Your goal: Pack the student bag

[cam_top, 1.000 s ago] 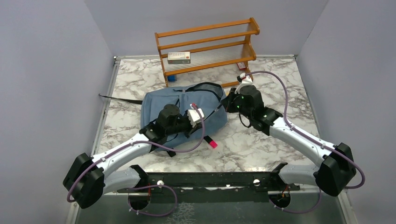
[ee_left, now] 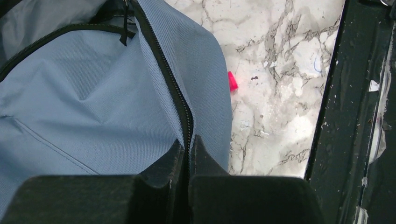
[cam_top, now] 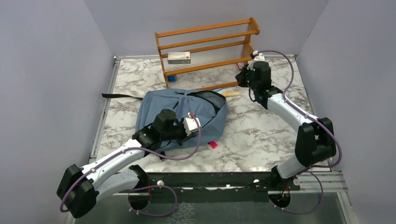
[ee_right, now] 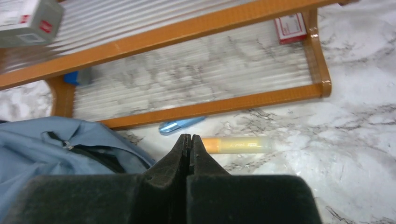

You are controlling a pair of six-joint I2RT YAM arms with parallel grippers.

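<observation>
The blue-grey bag (cam_top: 156,105) lies on the marble table, its black-zipped mouth (cam_top: 211,99) partly open at the upper right. In the left wrist view, my left gripper is shut on the zipper edge (ee_left: 173,86) of the bag, with the dark zip running in between the fingertips. My right gripper is shut with nothing visible between its fingers, above the table to the right of the bag. Near its tips in the right wrist view lie an orange-and-yellow tube (ee_right: 238,145) and a blue object (ee_right: 180,125).
Behind the bag stands a wooden rack (cam_top: 208,64) with a grey box (cam_top: 179,58) on it. A blue box (cam_top: 172,78) and a small red-and-white box (ee_right: 290,28) are at its lower level. A pink-red object (cam_top: 213,144) pokes out beside the bag. The table's right front is clear.
My right gripper has moved away from the bag's mouth, back and to the right, uncovering the tube. The left gripper has shifted slightly left and forward with the bag's edge.
</observation>
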